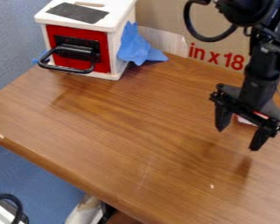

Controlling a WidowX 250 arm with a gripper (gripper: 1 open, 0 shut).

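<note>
My black gripper [237,133] hangs over the right side of the wooden table, its fingers spread open. Partly hidden behind it lies a small red and white object [245,121]; whether anything touches it I cannot tell. At the back left stands a white toy oven with a red front [63,39] and a black handle, with a blue cloth [136,45] against its right side.
A cardboard panel [195,51] with red print stands along the back. The middle and front left of the table are bare. Blue padded flooring and some cables show beyond the left edge.
</note>
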